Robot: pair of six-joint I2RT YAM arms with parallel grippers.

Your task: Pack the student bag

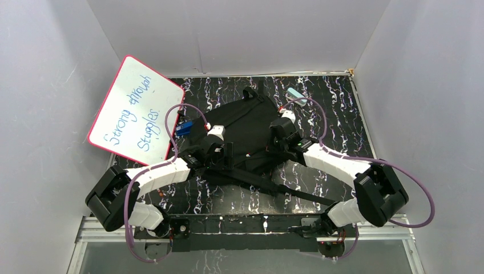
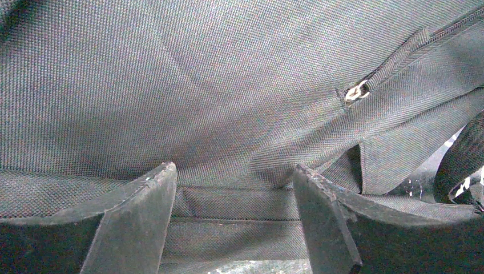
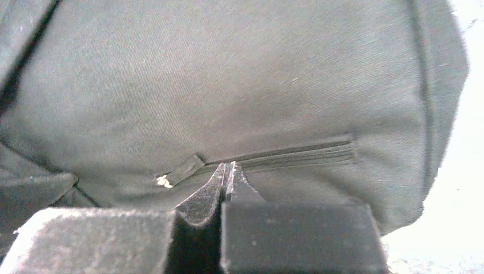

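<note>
The black bag (image 1: pixel 245 128) lies flat in the middle of the table. Its zipper slider (image 2: pixel 357 91) sits at the left end of a pocket zipper, with the dark fabric pull tab (image 3: pixel 188 169) attached. In the right wrist view my right gripper is shut, fingertips together and nothing between them. It is over the zipper line, to the right of the tab, which lies free outside the fingers. My left gripper stands open above the bag's lower part, no fabric pinched between its fingers.
A whiteboard (image 1: pixel 134 108) with handwriting leans at the left. Beside it lies a blue item (image 1: pixel 184 128). A pale blue case (image 1: pixel 296 96) rests at the back right. One black strap (image 1: pixel 311 197) stretches toward the front right.
</note>
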